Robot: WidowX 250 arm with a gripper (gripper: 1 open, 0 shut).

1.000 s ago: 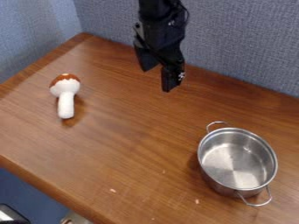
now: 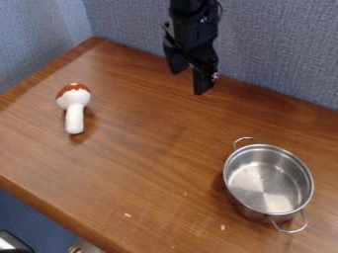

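Note:
My gripper (image 2: 188,71) hangs from the black arm at the top centre, above the back of the wooden table (image 2: 145,158); whether it is open or shut is hard to make out. A mushroom-shaped toy (image 2: 74,104) with a brown-and-white cap and white stem lies on the left side. A steel pot (image 2: 268,183) with two wire handles stands at the front right, well apart from my gripper.
The middle of the table is clear. A grey padded wall runs behind the table, and blue shows beyond its front-left edge. A dark object, partly cut off, sits at the bottom-left corner.
My gripper has moved slightly to the right and back from where it was a second ago. The toy and pot have not moved.

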